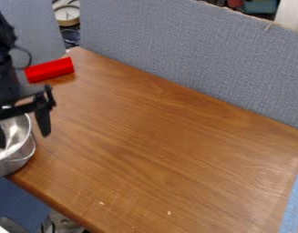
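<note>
My black gripper (20, 127) is low at the left edge, over and partly inside a silver metal bowl (15, 153), its fingers apart; what lies between them, if anything, is hard to make out. A red cylinder (50, 69) lies on its side at the back left of the wooden table, away from the gripper.
A grey padded wall (188, 55) runs along the back and another at the left. A blue strip (291, 205) is at the right edge. Most of the table is clear.
</note>
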